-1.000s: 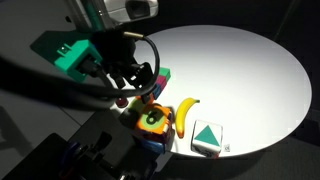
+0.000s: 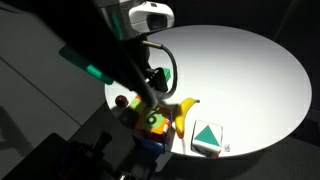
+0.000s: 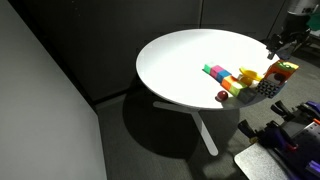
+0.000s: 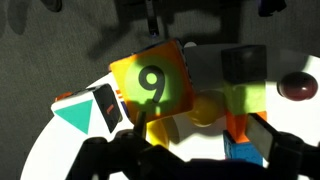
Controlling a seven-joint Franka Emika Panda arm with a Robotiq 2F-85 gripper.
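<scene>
In the wrist view my gripper stands open, its two dark fingers apart at the lower edge. Ahead of them lies a cube with an orange and green face marked 9 [image 4: 152, 82]. Between the fingers' directions, yellow shows from a banana [image 4: 165, 132], partly hidden. To the right is a row of coloured blocks [image 4: 245, 98], with a dark red ball [image 4: 298, 86] beyond it. A white block with a green triangle [image 4: 72, 116] sits left of the cube. From exterior view 1, the gripper [image 2: 158, 88] hangs above and behind the cube [image 2: 152, 120], apart from it.
The round white table [image 2: 245, 70] is bare over its far and right parts. The objects cluster at its near edge, beyond which the dark floor [image 3: 130, 140] shows. In exterior view 1 the dark arm covers part of the left side.
In exterior view 1 my gripper has moved right, and the arm now crosses less of the picture's left side. The cube, banana and triangle block look unmoved.
</scene>
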